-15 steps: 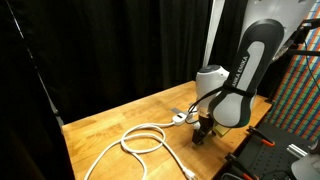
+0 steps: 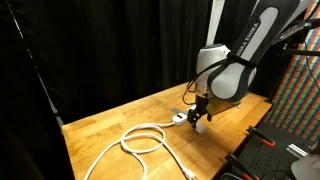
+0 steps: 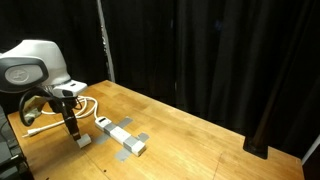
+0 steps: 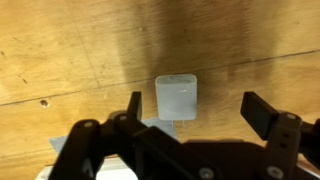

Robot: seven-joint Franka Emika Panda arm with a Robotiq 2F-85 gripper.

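Observation:
A small pale block (image 4: 176, 97) lies on the wooden table, below my gripper in the wrist view. The fingers stand wide apart to either side of it, and nothing is held between them. Exterior view 1 has the block (image 2: 200, 127) just under the gripper (image 2: 197, 115). From the other side, the block (image 3: 84, 140) rests near the fingertips, apart from the power strip (image 3: 121, 134).
A white cable (image 2: 140, 140) loops over the table to the left of the arm. Flat grey patches (image 3: 123, 155) lie beside the power strip. The wooden table (image 3: 215, 150) is bare toward the right in exterior view 2.
My gripper has risen from close to the tabletop and shifted slightly in exterior view 1. The pale block, largely hidden before, now shows beneath it.

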